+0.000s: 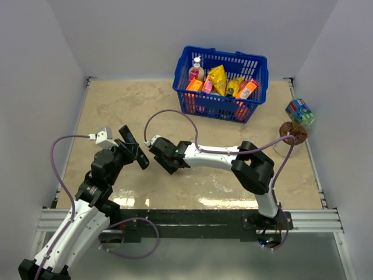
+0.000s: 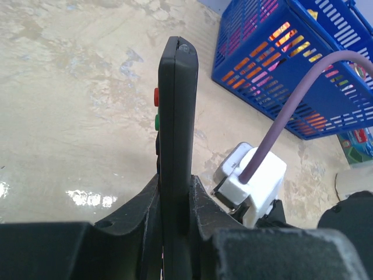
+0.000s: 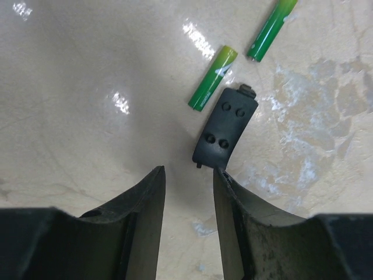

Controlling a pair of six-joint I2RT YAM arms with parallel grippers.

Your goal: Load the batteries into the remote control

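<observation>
The black remote control (image 2: 176,116) is held on edge by my left gripper, which is shut on it. From above, the remote (image 1: 134,147) stands clear of the left arm's tip, slanting down to the right. My right gripper is open over the table, nothing between its fingers. Just beyond its fingertips lies the black battery cover (image 3: 225,125), with small round bumps facing up. Beside the cover rests one green battery (image 3: 213,79); a second battery (image 3: 272,30) lies at the top edge of the right wrist view. In the top view the right arm hides these.
A blue basket (image 1: 221,109) full of goods stands at the back. On the right are a brown round object (image 1: 293,133) and a colourful pack (image 1: 300,112). Purple cables loop from both arms. The table's left back is bare.
</observation>
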